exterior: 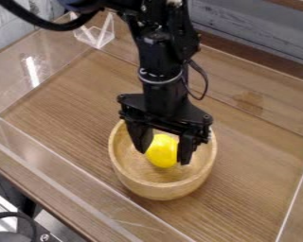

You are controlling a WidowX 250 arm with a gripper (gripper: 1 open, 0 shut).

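Note:
A yellow rounded object point(162, 153) rests inside a light wooden bowl point(161, 186) near the middle of the table. The black gripper point(165, 142) is down over the bowl with its fingers apart on either side of the yellow object, which is partly hidden behind them. Whether the fingers touch it is unclear.
The wooden table point(61, 123) is clear around the bowl to the left and right. A pale edge or wall runs along the back, and cables and grey fittings show beyond the left edge. A clear plastic item point(95, 33) is at the back left.

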